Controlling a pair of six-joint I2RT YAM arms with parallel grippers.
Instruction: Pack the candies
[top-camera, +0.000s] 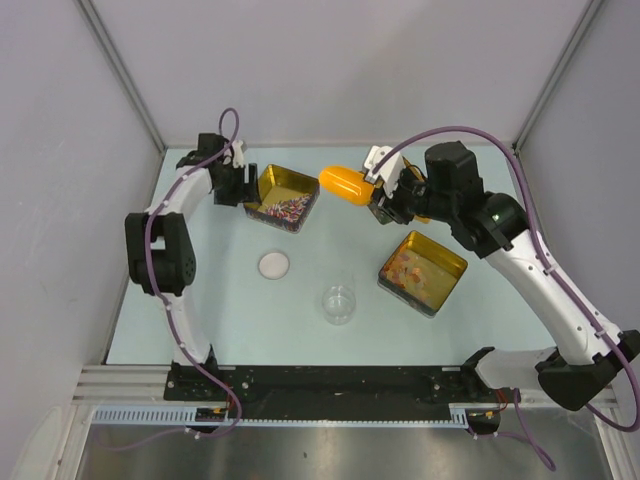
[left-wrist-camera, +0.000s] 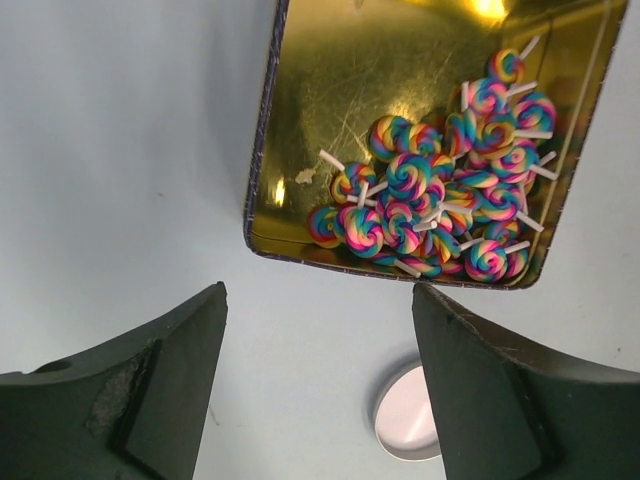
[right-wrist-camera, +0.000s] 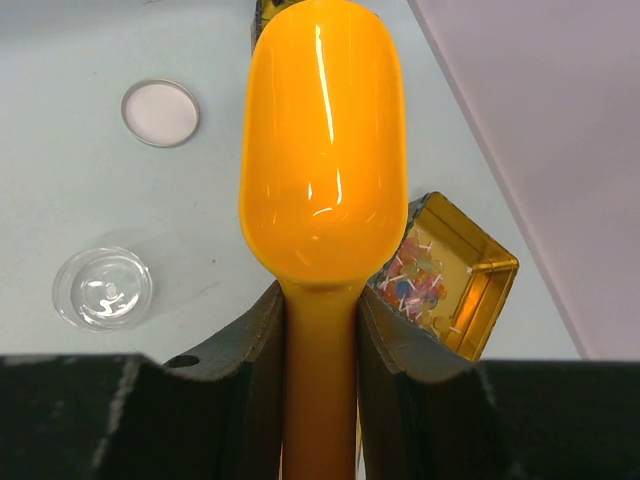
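My right gripper (top-camera: 385, 188) is shut on an orange scoop (right-wrist-camera: 322, 140), held raised over the back-centre of the table. My left gripper (top-camera: 240, 186) is open at the left edge of a gold tin of swirled lollipops (left-wrist-camera: 405, 180), pointing down with the tin between and beyond its fingers in the left wrist view. A second gold tin (top-camera: 435, 270) with small candies sits at the right. A clear round container (top-camera: 339, 303) stands in the front middle, and a white round lid (top-camera: 273, 265) lies left of it.
Another gold tin is partly hidden behind my right arm at the back right. The table's left front area is clear. Walls border the table at the back and sides.
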